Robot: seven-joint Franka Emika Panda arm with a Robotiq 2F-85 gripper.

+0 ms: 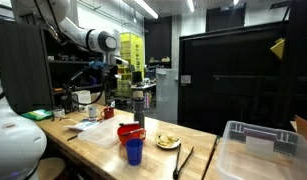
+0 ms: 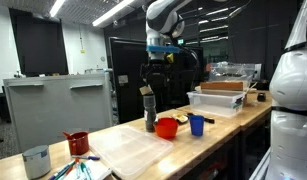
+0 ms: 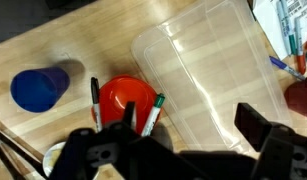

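My gripper hangs well above the table, its two black fingers spread wide with nothing between them. Below it in the wrist view is a red bowl, with a dark-capped marker and a green-capped marker at it. A clear, shallow tray lies to the bowl's right. On the left stands a dark blue cup. Exterior view 2 has the bowl and the cup close together near the table's edge.
A dark bottle rises behind the bowl. In exterior view 1, a plate of yellowish food, black tongs and a large clear bin are to the right. A red mug, a metal pot and several pens occupy the other end.
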